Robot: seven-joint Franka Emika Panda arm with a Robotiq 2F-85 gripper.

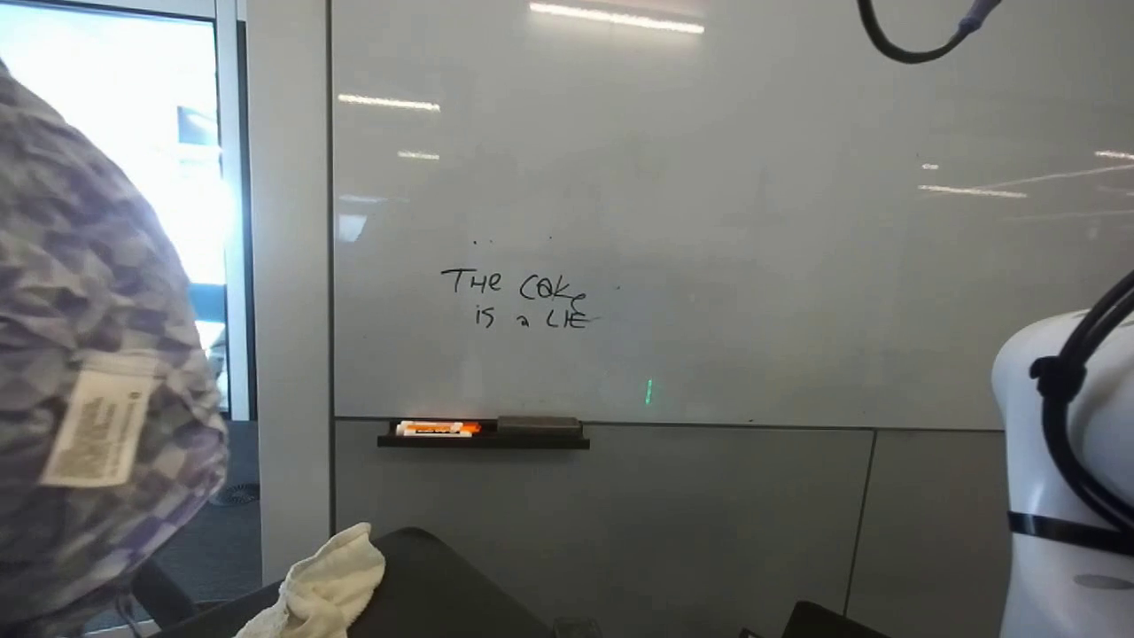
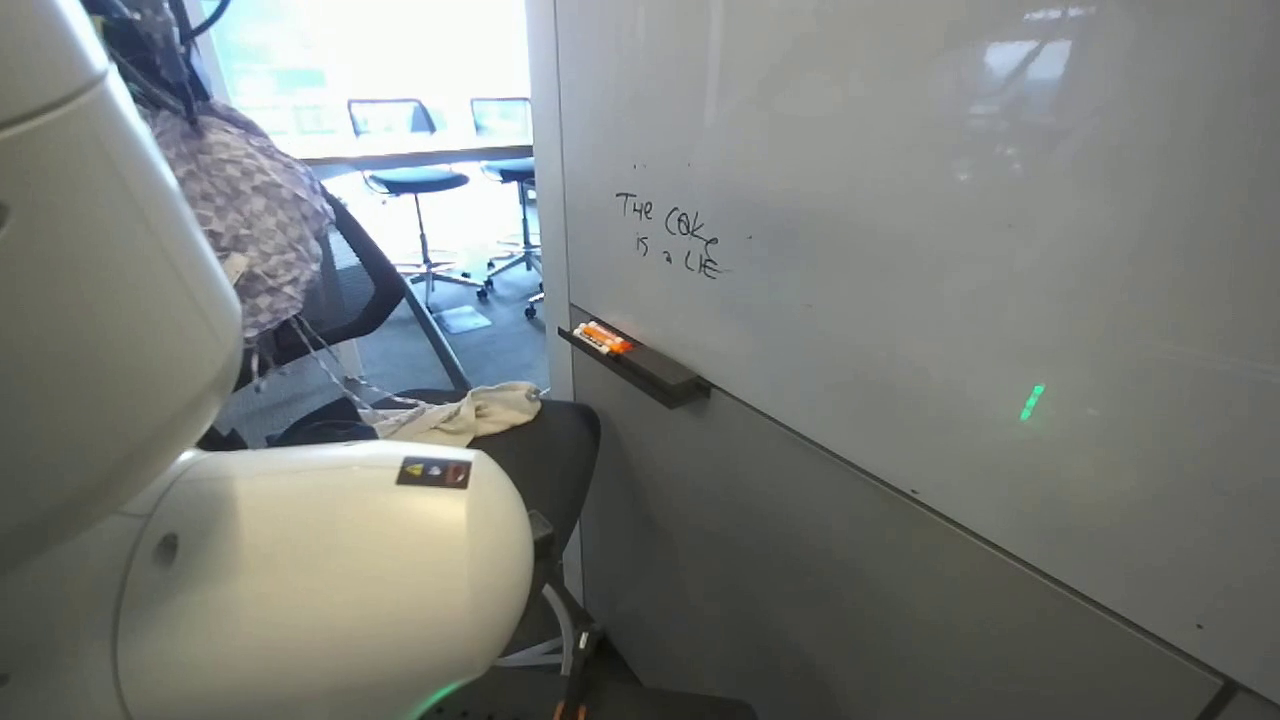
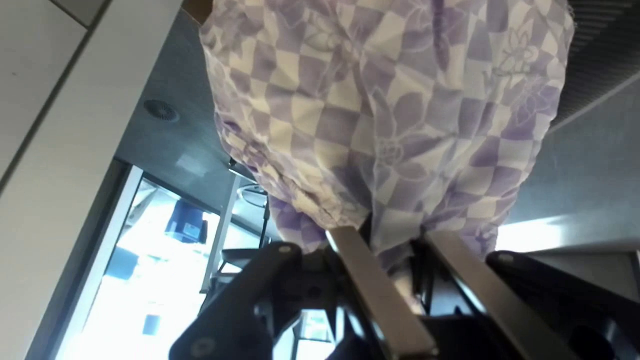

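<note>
A bundle of purple-and-white checked cloth (image 3: 396, 114) fills the upper middle of the wrist view, gathered at its near end between the fingers of my gripper, which is shut on it. In exterior view 1 the same cloth (image 1: 96, 298) hangs large at the left edge, a white label showing on its side. Exterior view 2 has the cloth (image 2: 258, 198) at upper left, partly behind the arm, above a chair. My gripper is out of frame in exterior view 1. Beneath the bundle, a cream cloth (image 2: 480, 414) lies on a black chair seat (image 2: 558, 462).
A whiteboard (image 1: 744, 234) with handwriting fills the wall, and its tray (image 1: 484, 441) holds markers and an eraser. Other chairs (image 2: 414, 180) and a table (image 2: 414, 156) stand by the bright window. Cables hang along the arm (image 1: 1063, 457).
</note>
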